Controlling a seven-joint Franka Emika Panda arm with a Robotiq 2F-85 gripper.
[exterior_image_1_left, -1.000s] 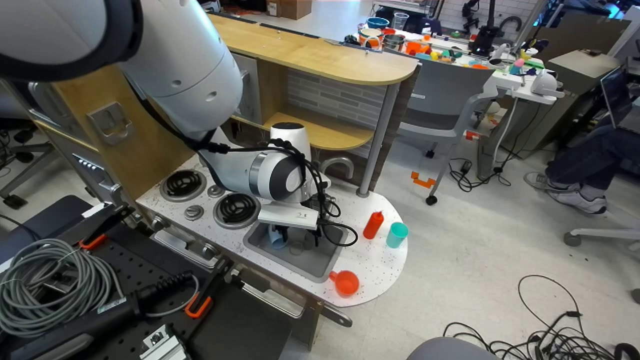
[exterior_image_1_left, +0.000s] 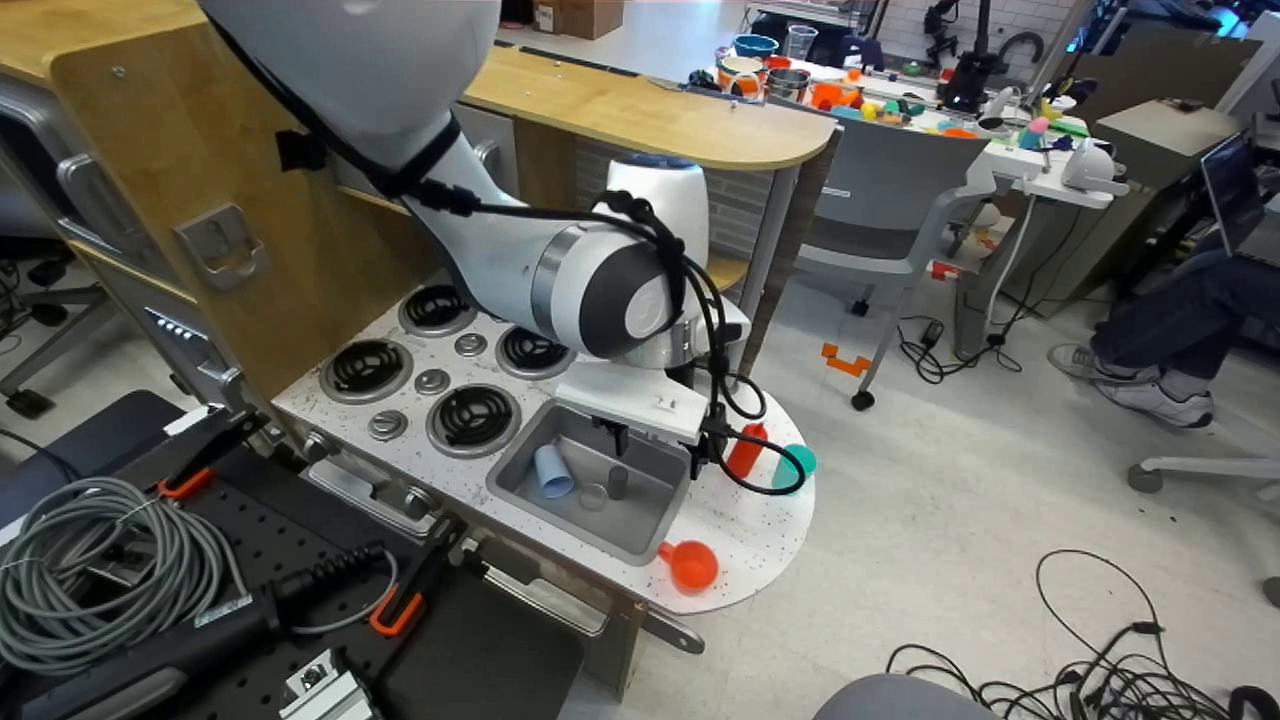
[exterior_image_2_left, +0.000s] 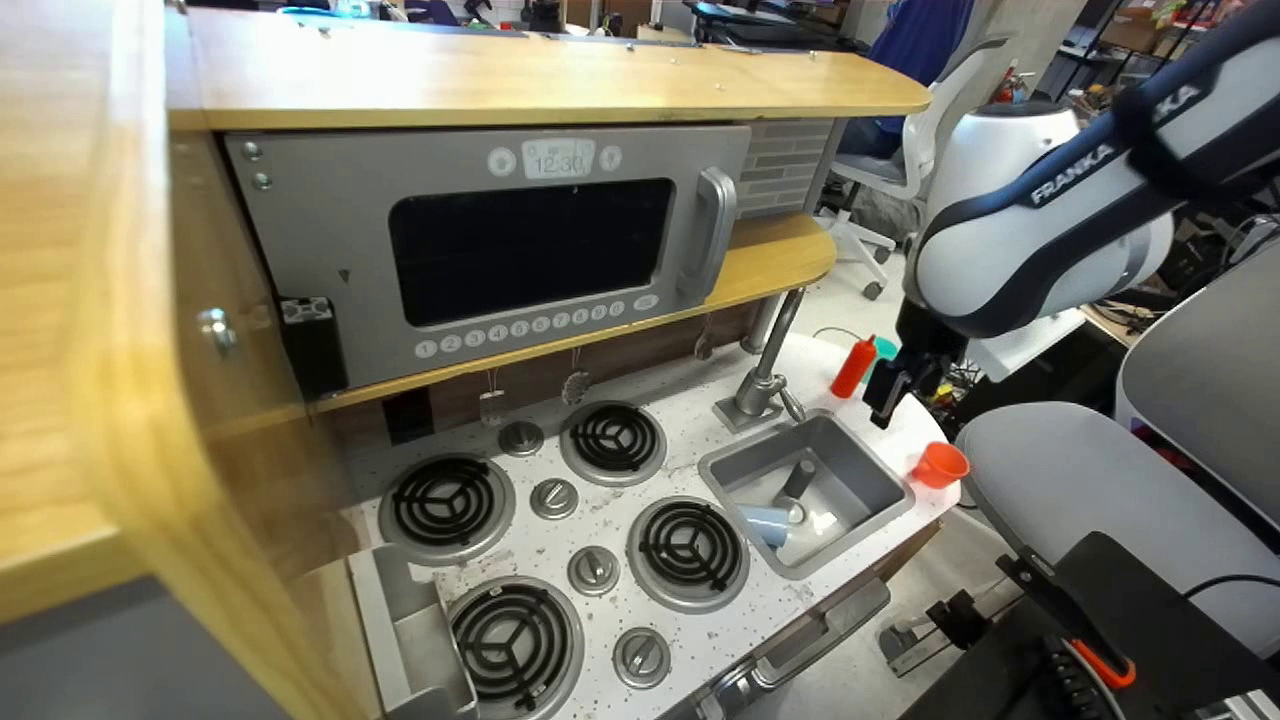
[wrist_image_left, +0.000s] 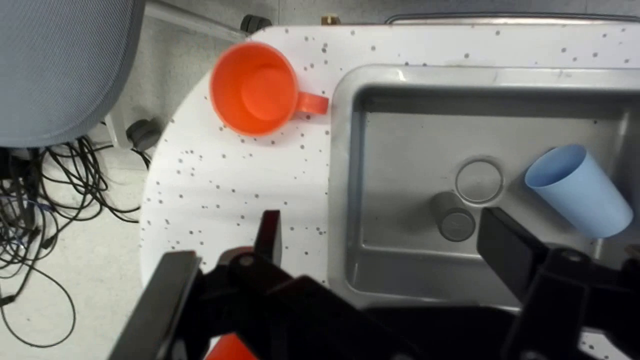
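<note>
My gripper is open, its fingers wide apart with nothing between them. It hangs above the right part of the sink and the counter beside it, below the arm in exterior view 1. In the sink (wrist_image_left: 343, 180) a light blue cup (wrist_image_left: 579, 192) lies on its side, close to a small dark grey cylinder (wrist_image_left: 457, 224) and the round drain (wrist_image_left: 480, 181). An orange cup (wrist_image_left: 255, 90) with a handle stands on the counter next to the sink. A red bottle (exterior_image_2_left: 853, 367) and a teal cup (exterior_image_1_left: 793, 466) stand farther back, partly hidden by arm or cable in exterior view 1.
The faucet (exterior_image_2_left: 761, 384) rises behind the sink. Stove burners (exterior_image_2_left: 690, 546) and knobs lie to the sink's left, below the microwave (exterior_image_2_left: 540, 252). Between the orange cup and the red bottle, the white speckled counter (wrist_image_left: 198, 180) is bare.
The arm and gripper have moved right in exterior view 1, from over the blue cup toward the red bottle and teal cup. Blue and orange cups look unmoved.
</note>
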